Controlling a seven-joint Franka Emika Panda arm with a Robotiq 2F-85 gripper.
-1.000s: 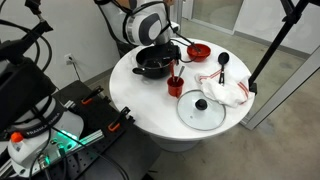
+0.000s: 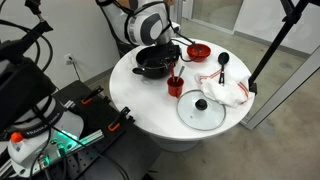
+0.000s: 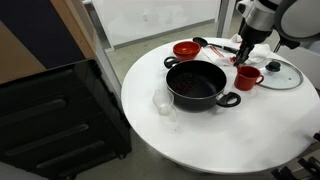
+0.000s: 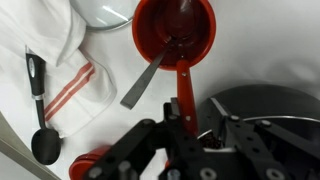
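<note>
A red mug stands on the white round table, in front of the black pot in exterior view 1. A metal spoon leans out of it. A red-handled utensil also rises from the mug, its handle reaching up to my gripper. At the bottom of the wrist view the dark fingers are around or right beside that handle's end. Whether they press on it cannot be told. In exterior view 1 the gripper hangs just above the mug, close to the pot's rim.
The black pot with dark contents is close by. A glass lid, a striped towel, a black ladle and a red bowl lie around. A clear cup stands beside the pot. The table's front is free.
</note>
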